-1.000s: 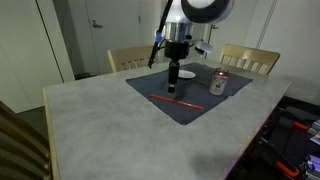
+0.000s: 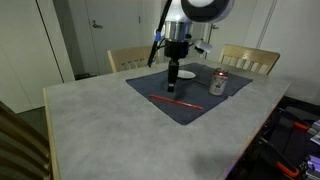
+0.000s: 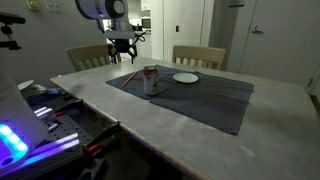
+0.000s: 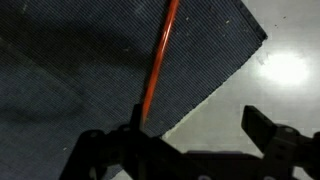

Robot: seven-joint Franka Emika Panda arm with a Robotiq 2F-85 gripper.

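An orange-red stick [image 2: 176, 101] lies on a dark grey mat [image 2: 191, 117]. Across the mat in the wrist view, the same stick [image 4: 159, 60] slants down towards the left finger, which hides its lower part. My gripper is open, its fingers wide apart with nothing between them. Seen from exterior view 1, the gripper [image 2: 170, 87] points down just behind the stick, apparently above the mat. Exterior view 2 shows the stick [image 3: 130, 79] near the mat's far left edge; how high the fingertips are is hard to judge.
A tin can [image 2: 219, 82] stands upright on the mat, right of the stick. A white plate [image 3: 186, 77] lies farther back on it. Chairs [image 3: 200, 58] border the table. Bare white tabletop [image 2: 100, 125] extends left of the mat.
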